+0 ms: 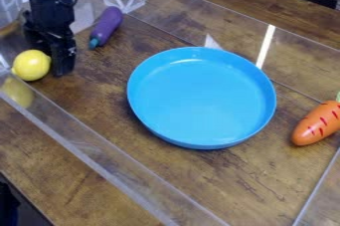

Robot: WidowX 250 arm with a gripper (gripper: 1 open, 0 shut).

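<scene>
My black gripper reaches down at the upper left, low over the wooden surface, just behind and beside a yellow ball, perhaps a toy fruit. It looks open, though its fingertips are dark and partly hidden by the ball. A purple eggplant-like toy lies to its right. A large blue plate sits in the middle, and an orange carrot toy lies at the far right.
Clear plastic walls border the work area, along the lower left and at the right. The wood below the plate and behind it is free.
</scene>
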